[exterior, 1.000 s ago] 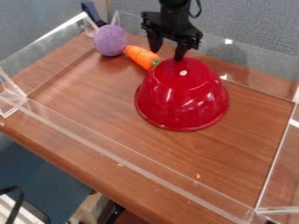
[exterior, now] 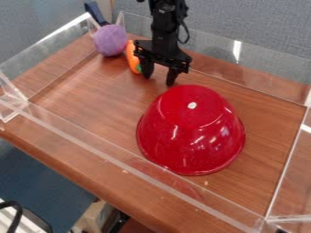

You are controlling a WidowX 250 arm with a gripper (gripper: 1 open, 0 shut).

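My black gripper (exterior: 159, 65) reaches down from the top centre to low over the wooden floor of the clear-walled tray, just right of an orange carrot (exterior: 133, 53), which it partly hides. A large red bowl (exterior: 191, 130) lies upside down in the right-front half, apart from the gripper. The fingers are open.
A purple ball (exterior: 108, 41) with a dark blue object behind it sits at the back left. Clear walls (exterior: 145, 171) ring the tray. The left-front floor is free.
The red bowl has moved toward the front and now lies clear of the gripper. My gripper has come down lower and slightly left, beside the carrot.
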